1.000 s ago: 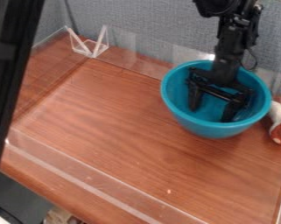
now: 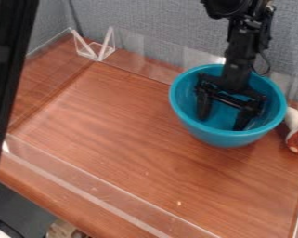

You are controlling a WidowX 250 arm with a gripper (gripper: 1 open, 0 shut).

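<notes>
A teal plastic bowl [image 2: 223,136] stands on the wooden table at the right. My black gripper [image 2: 223,110] is lowered inside it, its two dark fingers reaching down toward the bottom. Whether anything is between the fingers is hard to make out against the dark shapes.
A red and white object [image 2: 297,139] lies just right of the bowl. A clear plastic bracket [image 2: 94,48] stands at the back left. The wooden table [image 2: 114,139] is clear in the middle and left. A dark vertical edge fills the left side.
</notes>
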